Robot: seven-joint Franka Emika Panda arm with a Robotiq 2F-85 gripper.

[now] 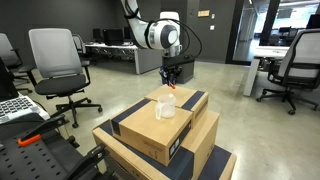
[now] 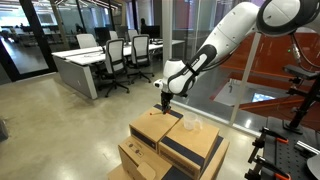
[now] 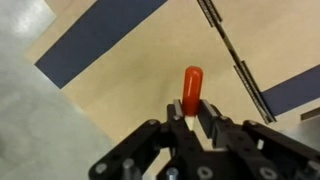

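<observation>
My gripper is shut on a red-orange stick-like object (image 3: 192,88), which points out beyond the fingertips in the wrist view. In exterior view 1 the gripper (image 1: 175,76) hangs over the cardboard boxes, and the red object (image 1: 171,86) shows as a small mark below it. A clear, whitish cup (image 1: 165,106) stands on the nearer box top, lower in that view than the red object and apart from it. Exterior view 2 also shows the cup (image 2: 191,122), to the right of the gripper. No cup appears in the wrist view.
Stacked cardboard boxes (image 1: 150,128) with dark tape bands form a stepped surface. A dark table (image 1: 40,158) with a keyboard (image 1: 17,108) is at left in exterior view 1. Office chairs (image 1: 58,65) stand around; open floor lies beyond the boxes.
</observation>
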